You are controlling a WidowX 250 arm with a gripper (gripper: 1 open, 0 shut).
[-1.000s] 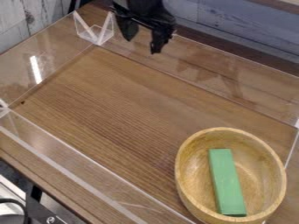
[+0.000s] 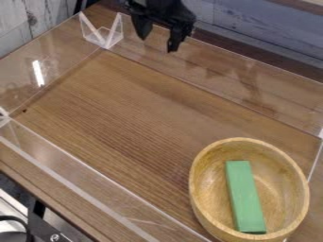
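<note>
My gripper (image 2: pixel 161 28) is at the top centre of the camera view, dark and partly cut off by the frame's edge, above the back of the wooden table. Whether it is open or shut is unclear. At the lower right, a yellow bowl (image 2: pixel 211 173) stands on the table with a long green block (image 2: pixel 243 196) lying inside it.
A clear plastic piece (image 2: pixel 104 30) stands at the back left, left of the gripper. The middle of the wooden table (image 2: pixel 139 113) is bare. A pale wall borders the back, and the table's edge runs along the lower left.
The gripper has shifted slightly upward, toward the back of the view. The bowl and green block have not moved.
</note>
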